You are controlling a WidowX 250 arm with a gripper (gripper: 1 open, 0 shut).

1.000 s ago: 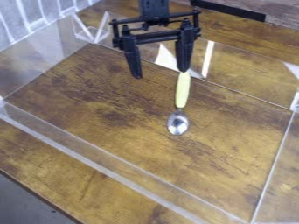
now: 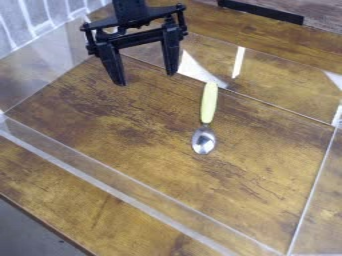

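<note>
A spoon (image 2: 205,139) with a pale yellow handle and a silver bowl lies on the wooden surface, right of centre, handle pointing toward the back. My black gripper (image 2: 143,70) hangs at the upper left of the view, left of the spoon's handle and apart from it. Its two fingers stand wide open with nothing between them.
Clear plastic walls (image 2: 107,183) edge the wooden work area (image 2: 120,135). A white railing stands behind at the upper left and a dark bar at the back right. The surface left of the spoon is bare.
My gripper has moved leftward across the view, away from the spoon's handle, over the last second. It remains open, and the spoon lies in the same place.
</note>
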